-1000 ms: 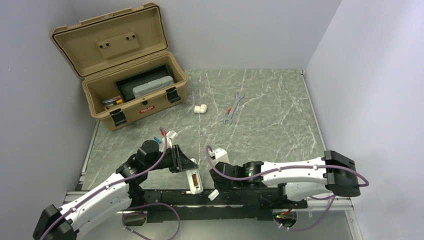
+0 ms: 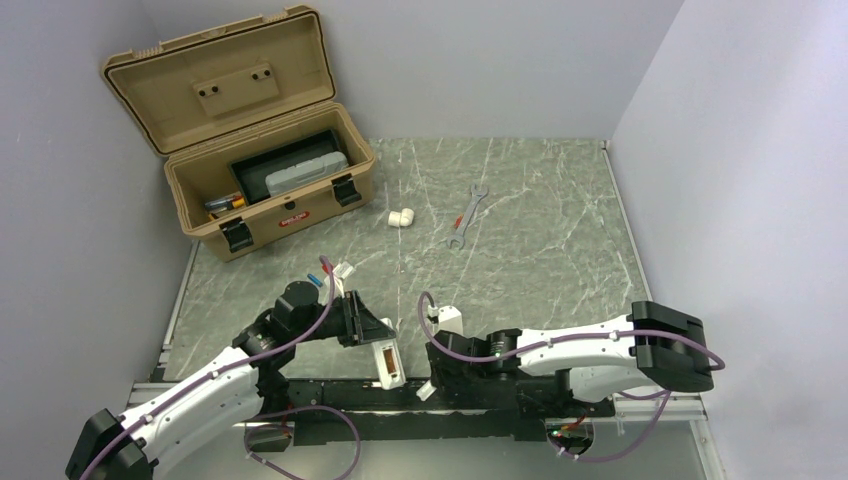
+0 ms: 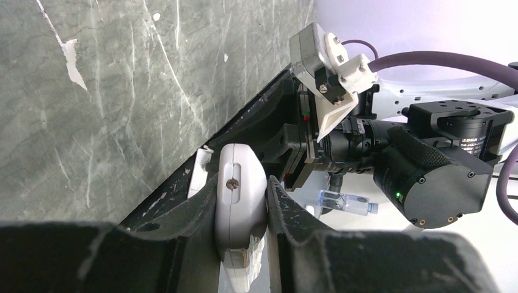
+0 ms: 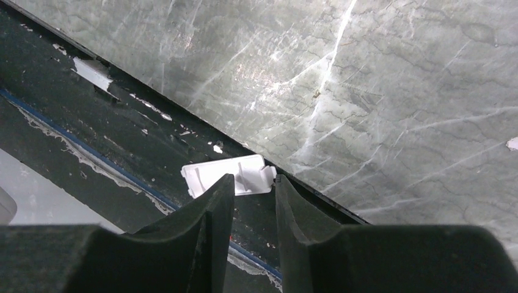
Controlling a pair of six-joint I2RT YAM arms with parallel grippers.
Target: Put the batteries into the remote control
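In the top view my left gripper [image 2: 383, 332] is shut on a white remote control [image 2: 390, 376], which points toward the front edge. Its battery compartment faces up, with something brownish inside. The left wrist view shows the remote's rounded end [image 3: 239, 165] squeezed between both fingers. A small white battery cover [image 4: 211, 173] lies on the dark ledge at the table's front. My right gripper is partly open, its fingertips on either side of the cover's tabbed end in that view; whether they touch it I cannot tell. No loose battery can be made out.
At the back left stands an open tan toolbox [image 2: 290, 222]. A white pipe elbow [image 2: 401, 217] and a wrench [image 2: 467, 217] lie farther back on the marbled table. The table's right half is largely clear.
The right arm shifted a little, near the cover. The left arm, the remote and the cover have stayed put.
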